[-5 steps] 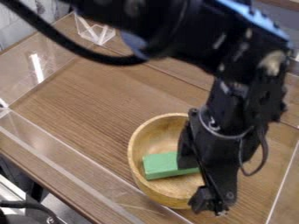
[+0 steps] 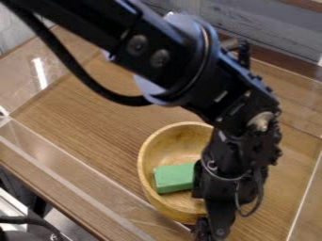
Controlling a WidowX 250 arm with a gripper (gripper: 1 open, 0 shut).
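Note:
A wooden bowl [image 2: 157,155] rests on the wooden table near its front, with a green rectangular block [image 2: 172,179] inside it. My black gripper [image 2: 217,212] hangs low over the right side of the bowl, in front of part of it. The block lies left of the fingers, and none of it shows between them. The gripper looks open, though its fingers are dark and partly overlap in view.
Bare table [image 2: 88,113] stretches to the left and behind the bowl. Clear plastic edging runs along the left and front edges. A pale wall stands at the back, and cables lie at the lower left.
The arm has moved slightly to the left and lower in view, covering more of the block. The block remains in the bowl.

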